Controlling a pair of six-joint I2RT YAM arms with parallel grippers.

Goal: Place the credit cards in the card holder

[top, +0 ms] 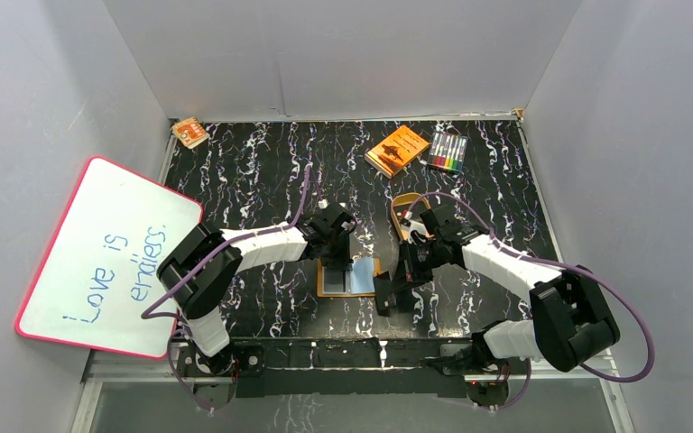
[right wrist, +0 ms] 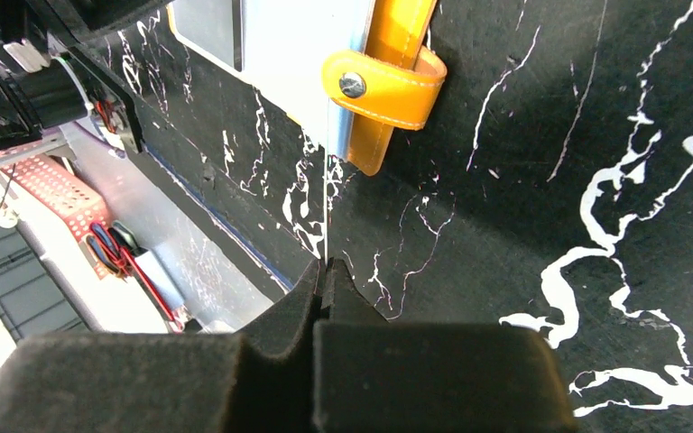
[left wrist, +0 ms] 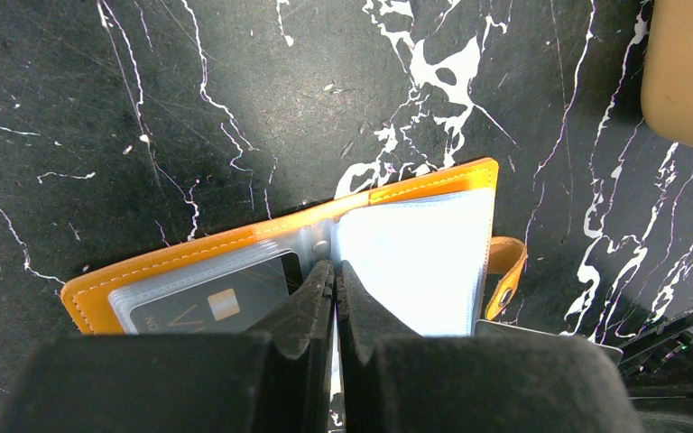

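The orange-edged card holder (top: pixel 332 294) lies open flat on the table. Behind one clear sleeve sits a dark card (left wrist: pixel 200 302) with a gold chip; the other sleeve (left wrist: pixel 415 254) looks pale and empty. Over the fold of the holder, my left gripper is shut, its tips at the sleeve edges, and nothing shows between them. My right gripper is shut on a black card (top: pixel 385 296). From the right wrist that card appears edge-on as a thin line, just off the holder's strap side. Whether the card touches the holder cannot be made out.
Behind the right gripper stands a tan container (top: pixel 400 207), partly hidden by the arm. An orange book (top: pixel 397 151) and a set of colored pens (top: pixel 448 152) lie at the back. A whiteboard (top: pixel 108 262) leans at the left.
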